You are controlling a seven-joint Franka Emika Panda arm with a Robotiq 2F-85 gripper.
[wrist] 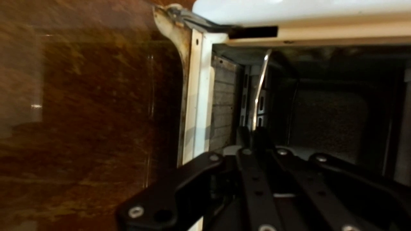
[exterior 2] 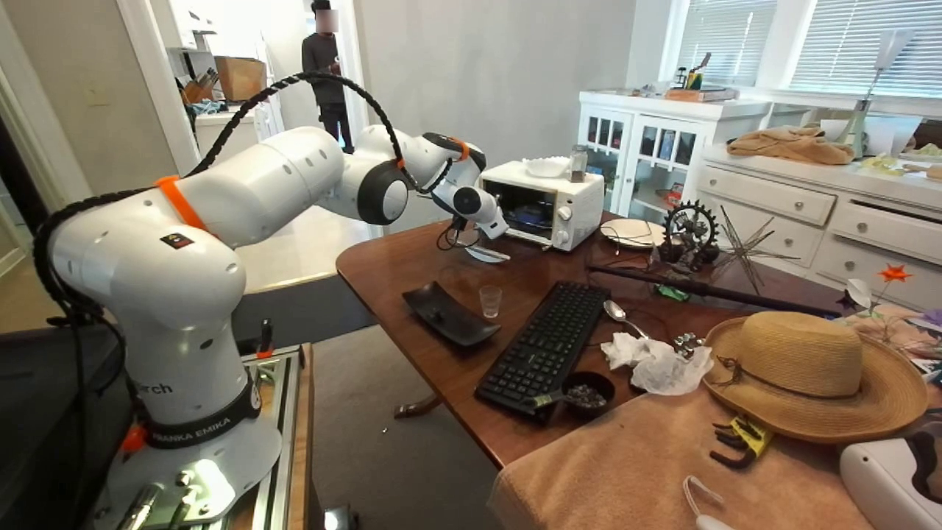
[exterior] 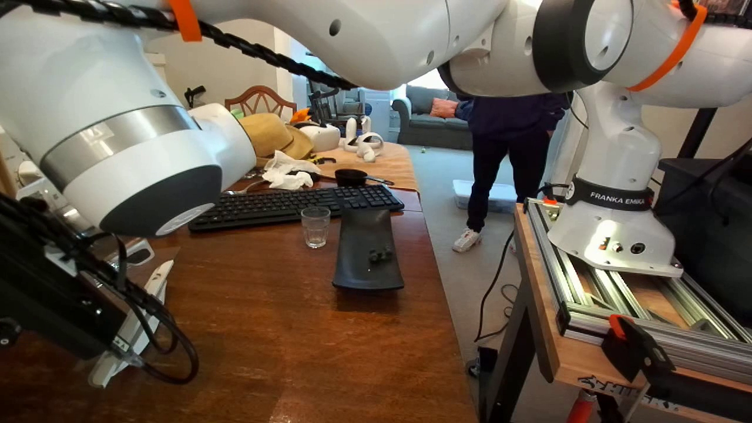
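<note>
In the wrist view my gripper reaches into the mouth of a white toaster oven, its fingers closed together. Between them is the end of a thin, shiny metal rod (wrist: 257,100), which runs up the view across the dark oven interior; whether it is loose or part of a rack cannot be told. The oven's pale frame (wrist: 200,104) stands just left of the fingers. In exterior view 2 the toaster oven (exterior 2: 574,207) is open-fronted, beside my wrist; the fingertips are hidden there and in exterior view 1.
On the table stand a black tray (exterior: 363,243), a clear glass (exterior: 315,227) and a keyboard (exterior: 282,207). A white curved piece (exterior: 151,296) lies below the arm. A small jar (exterior 2: 578,164) and a white dish (exterior 2: 547,166) sit on the oven. In exterior view 2 the table's front is covered by a tan cloth with a straw hat on it.
</note>
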